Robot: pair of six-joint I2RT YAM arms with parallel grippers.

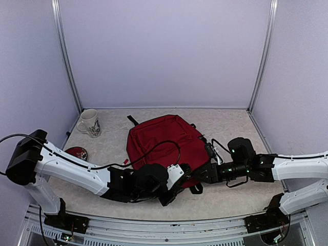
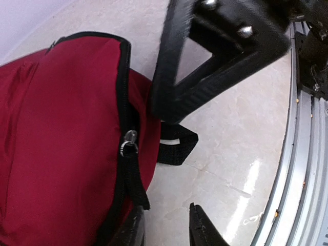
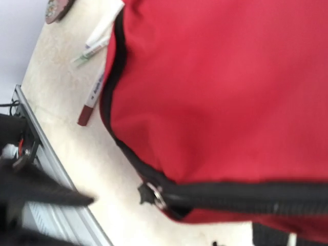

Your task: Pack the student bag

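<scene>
The red bag [image 1: 159, 141] lies on the table, its black zipper edge [image 3: 246, 197] running along the near side. Its zipper pull [image 2: 134, 169] hangs down in the left wrist view, just above my left gripper, whose fingertips stand apart with nothing clearly between them. My right gripper [image 1: 197, 174] is at the bag's near right side; in the left wrist view its black body fills the upper right, over the zipper edge, and what it holds is hidden.
A mug [image 1: 91, 123] stands at the back left, a round dark red item [image 1: 76, 152] near the left edge. Markers [image 3: 91, 95] lie beside the bag. Bare table lies at the front right.
</scene>
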